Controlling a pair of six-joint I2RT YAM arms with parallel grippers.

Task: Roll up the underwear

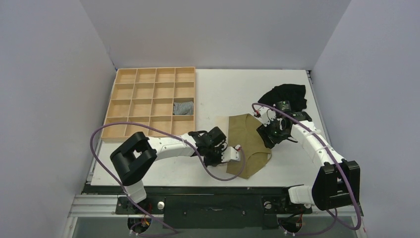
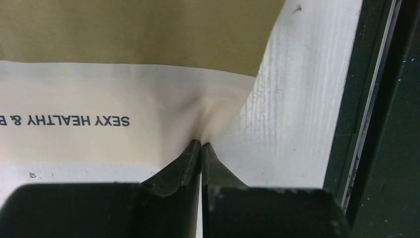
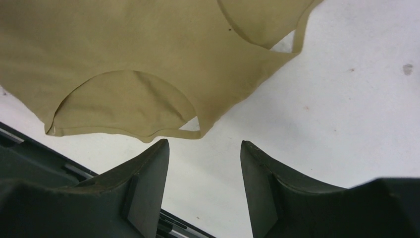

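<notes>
Olive underwear (image 1: 245, 136) lies flat on the white table, its cream waistband (image 2: 84, 99) with printed lettering along the left side. My left gripper is shut at the waistband's near corner, the cream fabric puckering at its fingertips; how much cloth sits between them is hard to see. In the right wrist view my right gripper stands open above the table beside the leg openings and side edge of the underwear, nothing between its fingers.
A wooden grid box (image 1: 143, 91) with striped cloth (image 1: 183, 108) in one compartment stands at the back left. Black cloth (image 1: 285, 94) lies at the back right. The table's dark front edge is close to my left gripper.
</notes>
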